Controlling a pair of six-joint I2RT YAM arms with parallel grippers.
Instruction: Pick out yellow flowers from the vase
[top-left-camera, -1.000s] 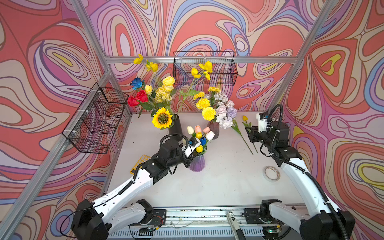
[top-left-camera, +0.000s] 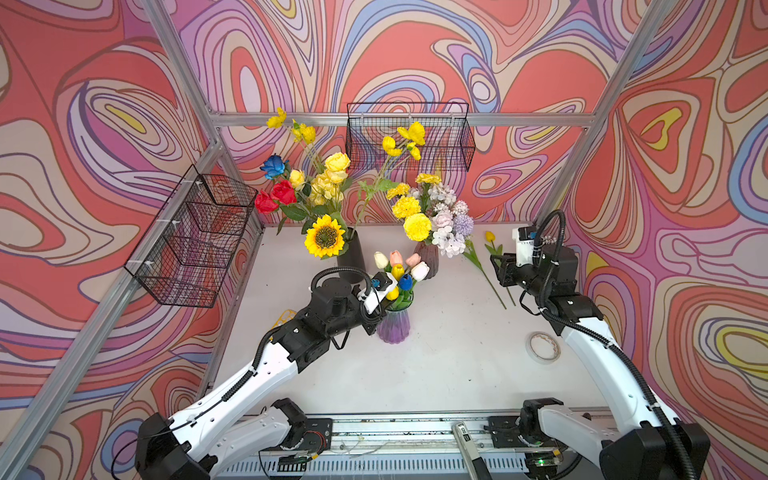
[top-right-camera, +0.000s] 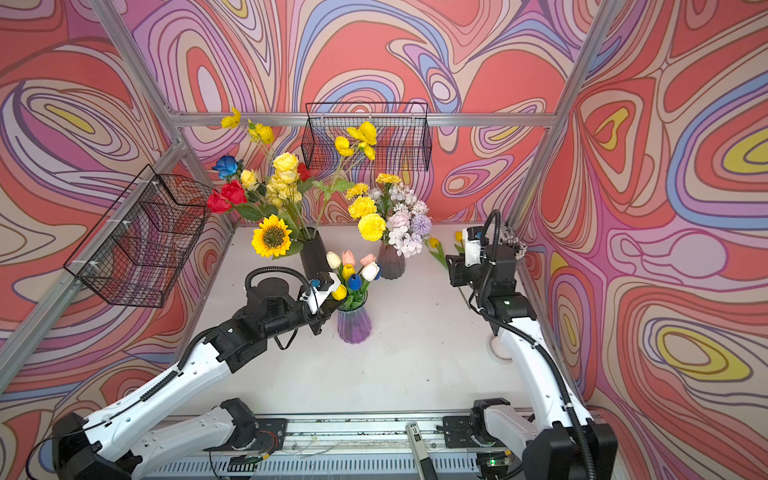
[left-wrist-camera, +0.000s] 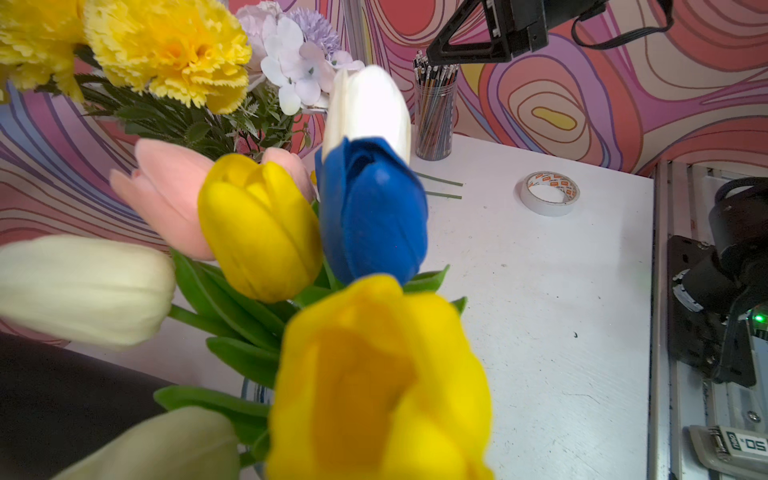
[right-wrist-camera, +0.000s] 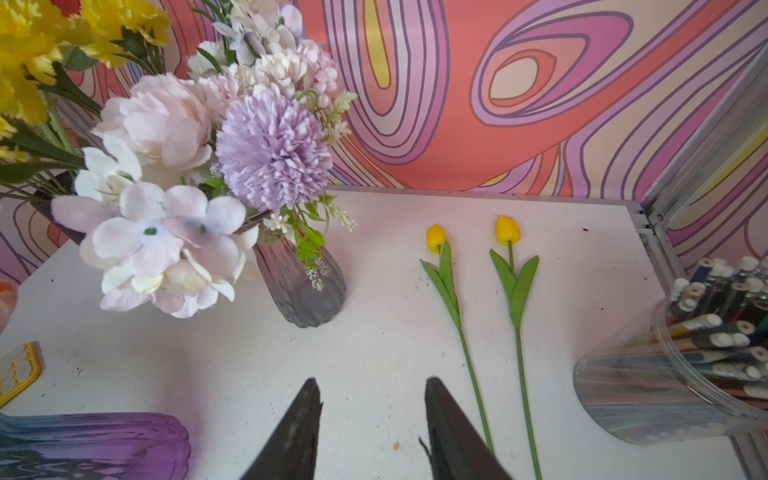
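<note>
My left gripper (top-left-camera: 381, 297) is at the purple tulip vase (top-right-camera: 354, 324), shut on a yellow tulip (left-wrist-camera: 376, 376) that fills the bottom of the left wrist view; its fingers are hidden behind the bloom. A second yellow tulip (left-wrist-camera: 257, 224) stands among white, pink and blue tulips (left-wrist-camera: 372, 212). Two yellow tulips (right-wrist-camera: 436, 237) (right-wrist-camera: 507, 230) lie on the table at right. My right gripper hangs open above the table, nothing between its fingers. Taller vases hold yellow carnations (top-left-camera: 416, 226) and a sunflower (top-left-camera: 324, 237) with other flowers.
A pencil holder (right-wrist-camera: 664, 376) and a tape roll (top-left-camera: 544, 346) are at the right. Wire baskets (top-left-camera: 188, 240) hang on the left and back rails. The table's front middle (top-left-camera: 448, 372) is clear.
The left arm has moved slightly up and to the left, the yellow tulip at its gripper rising a little. The right arm is unchanged.
</note>
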